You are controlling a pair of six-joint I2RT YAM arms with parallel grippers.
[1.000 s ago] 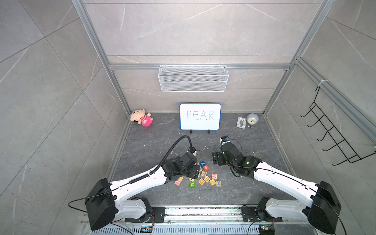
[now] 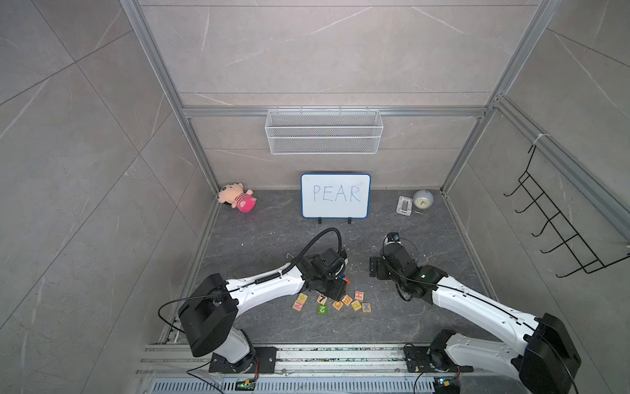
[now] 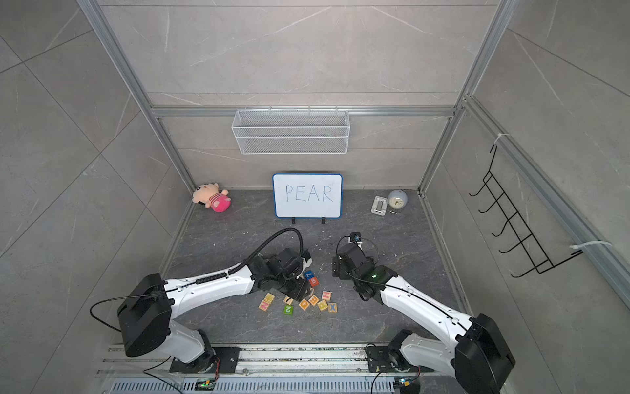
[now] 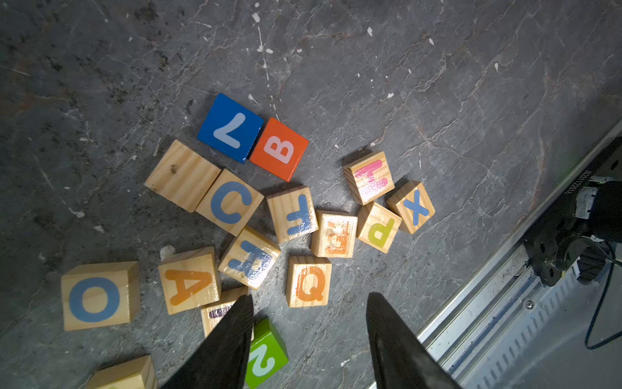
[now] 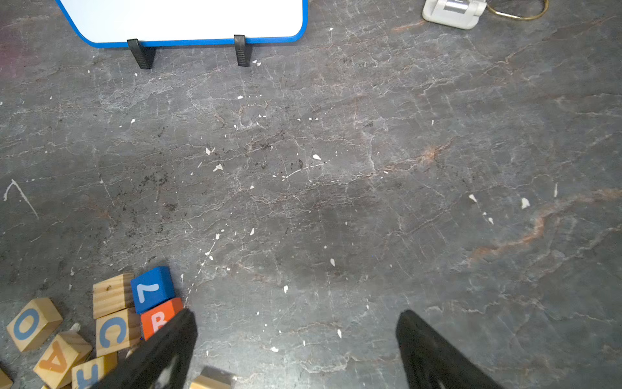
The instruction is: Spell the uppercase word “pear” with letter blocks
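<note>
Loose letter blocks lie below my left gripper, which stands open with nothing between its fingers. In the left wrist view I make out a yellow-green P block (image 4: 381, 228), an orange A block (image 4: 186, 283), a pink-lettered block (image 4: 372, 177) and an orange-lettered block (image 4: 335, 234) whose letter is hard to read. An orange Q block (image 4: 309, 285) shows in the gap between the fingertips, beneath them. My right gripper is also open and empty, over bare table right of the blocks. The whiteboard (image 2: 336, 195) at the back reads PEAR.
Blue (image 4: 230, 127) and red B (image 4: 280, 149) blocks sit at the group's far side; a green block (image 4: 264, 356) is partly behind a left finger. A plush doll (image 2: 237, 197) and a clock (image 2: 423, 199) stand at the back. The table before the whiteboard is clear.
My left arm has swung right over the blocks, now covering some of them in the top left view. The right gripper went right. No block has visibly moved.
</note>
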